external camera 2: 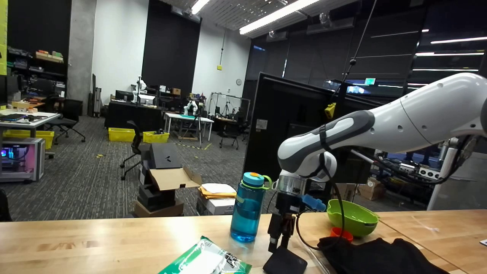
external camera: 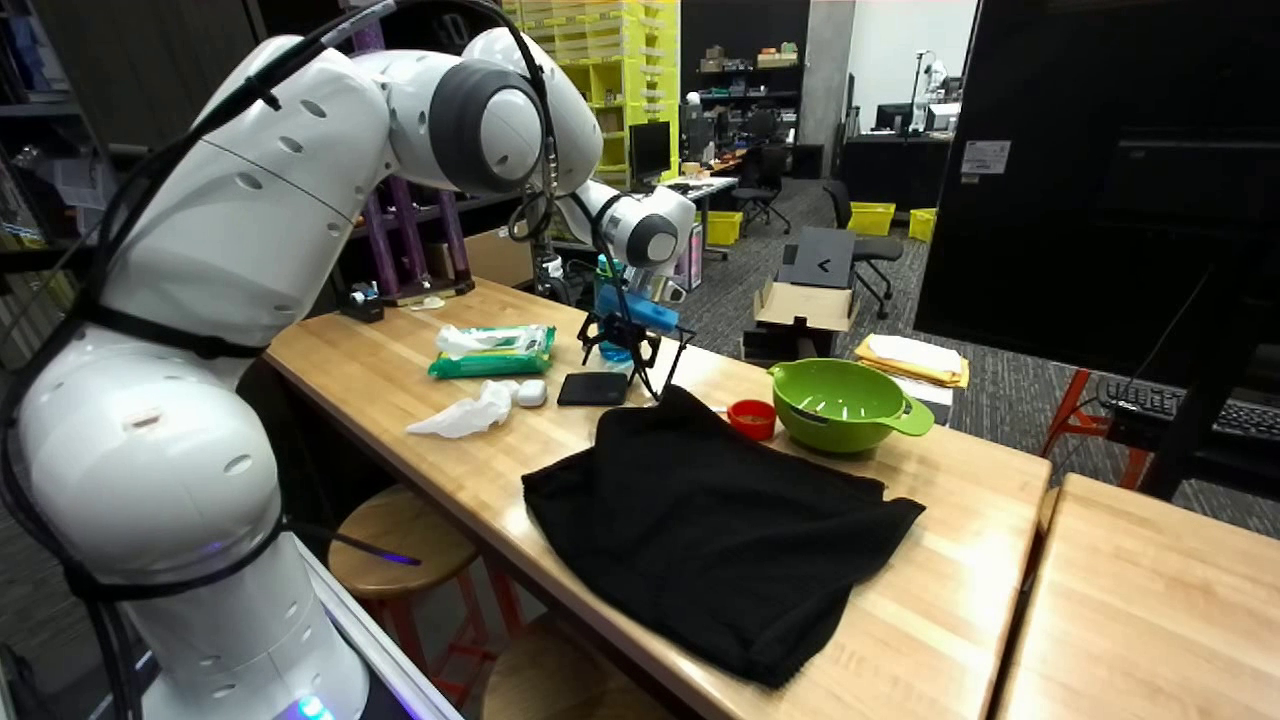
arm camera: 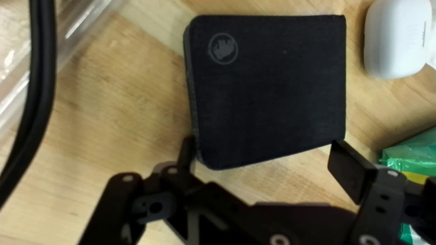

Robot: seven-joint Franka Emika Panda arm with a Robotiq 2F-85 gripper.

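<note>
A flat black wallet-like item (arm camera: 269,90) with a round grey emblem lies on the wooden table; it shows also as a dark square (external camera: 594,389) in exterior view 1 and a dark slab (external camera 2: 285,262) in exterior view 2. My gripper is open, its fingers spread wide near two corners of the black item's near edge. The left fingertip appears against or very close to one corner; whether they touch I cannot tell. Nothing is held. In exterior view 2 the gripper (external camera 2: 279,246) points down just behind the item.
Close by are a white earbud case (arm camera: 396,38), a green wipes pack (external camera: 492,352) and crumpled tissue (external camera: 465,410). A blue bottle (external camera 2: 249,207) stands near the gripper. Black cloth (external camera: 720,528), a red cup (external camera: 752,418) and a green colander (external camera: 840,402) occupy the table's other side.
</note>
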